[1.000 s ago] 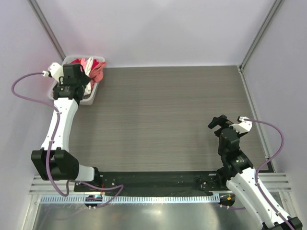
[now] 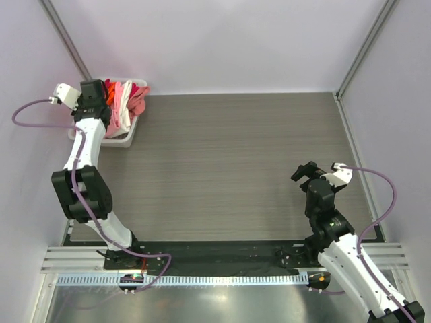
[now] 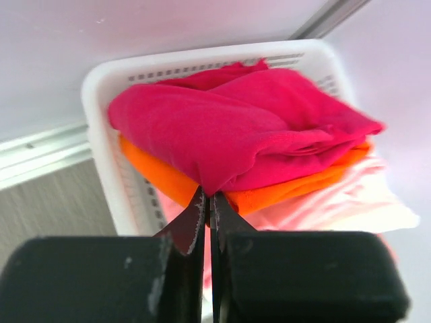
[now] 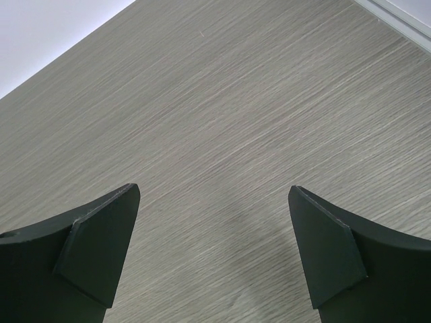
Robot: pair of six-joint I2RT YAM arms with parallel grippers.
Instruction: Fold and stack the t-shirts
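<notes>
A white plastic basket (image 2: 121,141) at the back left holds a pile of t-shirts. In the left wrist view a crimson shirt (image 3: 242,121) lies on top of an orange shirt (image 3: 161,168), with pink and white cloth (image 3: 363,202) beneath. My left gripper is down in the basket with its fingers closed at the lower edge of the crimson and orange cloth; whether cloth is pinched between them is unclear. My right gripper stands open above the bare table at the front right, nothing between its fingers.
The table (image 2: 215,168) is bare across the middle and right. Walls (image 2: 215,47) bound it at the back and both sides, close behind and beside the basket.
My left arm has reached farther back over the basket, its gripper moving toward the basket's back left. The right arm has hardly moved.
</notes>
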